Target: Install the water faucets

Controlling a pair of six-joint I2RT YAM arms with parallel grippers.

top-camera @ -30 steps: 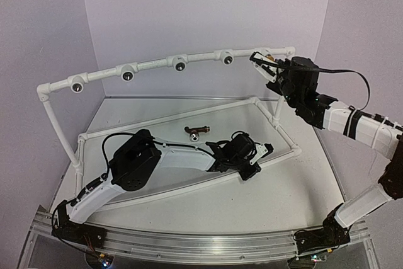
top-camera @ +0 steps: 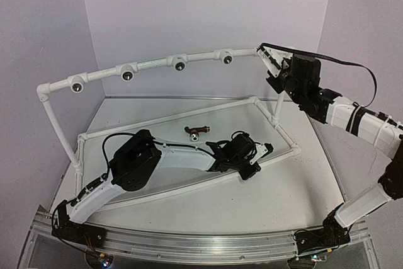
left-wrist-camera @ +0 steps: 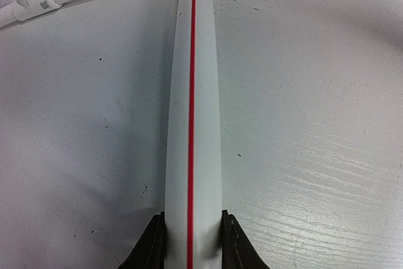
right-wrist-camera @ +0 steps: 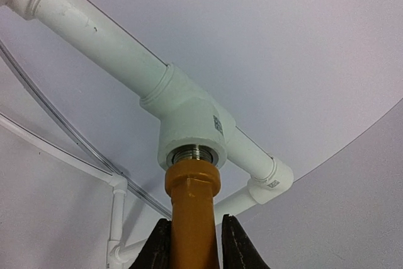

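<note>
An orange-brown faucet (right-wrist-camera: 193,218) is in the right wrist view, its threaded end partly inside a white tee socket (right-wrist-camera: 192,124) with some thread showing. My right gripper is shut on the faucet's body, a finger close along each side. From above, this gripper (top-camera: 269,61) is at the right end of the raised pipe. My left gripper is shut on the white lower pipe with a red stripe (left-wrist-camera: 193,124). Another faucet (top-camera: 197,131), brown with a metal end, lies on the board behind the left arm.
Several tees along the upper pipe (top-camera: 151,64) have dark, open sockets. The left arm (top-camera: 182,155) stretches across the lower frame. Bare table (top-camera: 271,200) shows at the front right.
My right gripper has turned at the upper pipe, and its black strap has swung up and right. A bit of orange seen there earlier is now hidden from above. The left arm is still.
</note>
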